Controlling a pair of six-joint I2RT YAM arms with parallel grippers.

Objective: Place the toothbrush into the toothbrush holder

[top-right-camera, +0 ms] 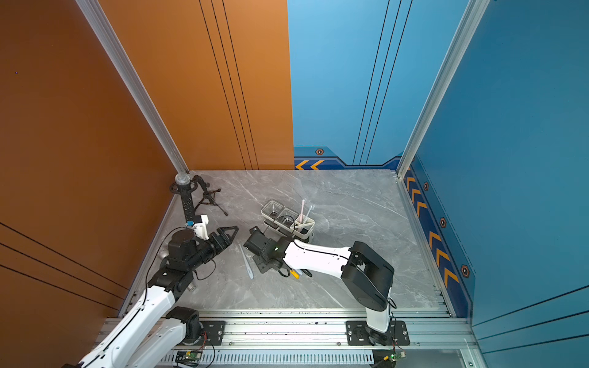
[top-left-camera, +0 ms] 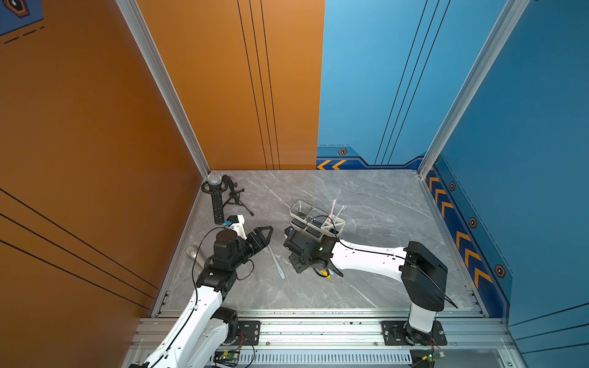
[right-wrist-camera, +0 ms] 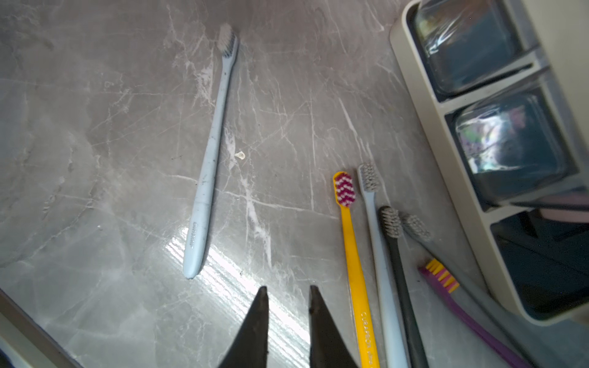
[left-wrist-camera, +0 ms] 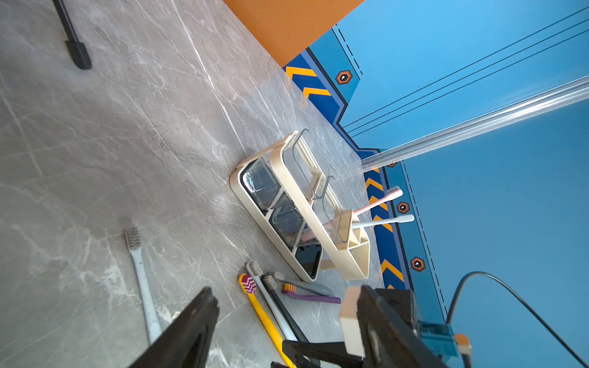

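A light blue toothbrush (right-wrist-camera: pixel 208 162) lies apart on the grey table, bristles toward the back. In the left wrist view, the same light blue brush (left-wrist-camera: pixel 144 288) is at lower left. The cream holder (left-wrist-camera: pixel 300 211) stands to its right with clear cups; a pink brush (left-wrist-camera: pixel 374 203) and a white-blue brush (left-wrist-camera: pixel 386 220) stand in its end slots. My left gripper is open and empty, just left of the brush. My right gripper has a small gap between its fingers with nothing in it. It hangs over the table right of the lone brush.
Beside the holder lie several toothbrushes: a yellow one (right-wrist-camera: pixel 352 257), a light blue one (right-wrist-camera: pixel 380 257), a black one (right-wrist-camera: pixel 402 276), a grey one and a purple one (right-wrist-camera: pixel 472 322). A microphone (top-left-camera: pixel 216 199) and small tripod (top-left-camera: pixel 236 196) stand back left. The table's back right is clear.
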